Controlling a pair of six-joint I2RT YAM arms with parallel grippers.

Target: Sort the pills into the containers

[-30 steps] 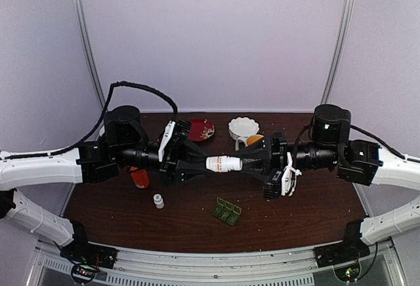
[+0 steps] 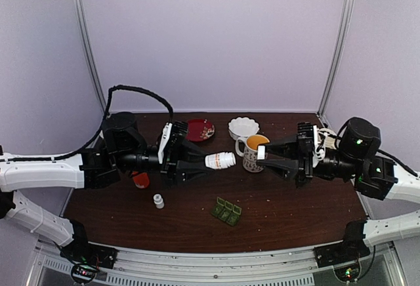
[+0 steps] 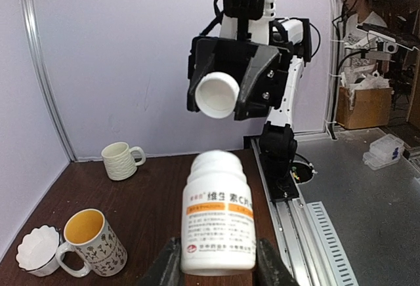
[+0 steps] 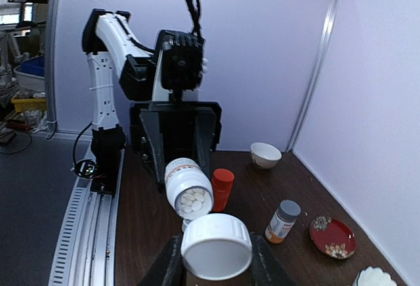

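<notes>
A white pill bottle [image 2: 220, 161] with an orange band lies on its side in the air, my left gripper [image 2: 205, 163] shut on it. In the right wrist view the mouth of this bottle [image 4: 193, 201] is uncovered and white pills show inside. Across a gap, my right gripper [image 2: 262, 153] is shut on the white cap [image 2: 261, 152]; the left wrist view shows the hollow side of the cap [image 3: 216, 95]. On the table below sits a green pill box [image 2: 226, 211] with several compartments; its contents cannot be made out.
A small white bottle [image 2: 159, 201] and a red container [image 2: 141, 180] stand at the left. Farther back are a red plate [image 2: 200, 130], a white bowl [image 2: 243, 127] and a patterned mug [image 2: 252, 161]. The table's front right is clear.
The cap has come off the bottle and moved right with my right gripper, which has also turned. The left arm and bottle have barely moved.
</notes>
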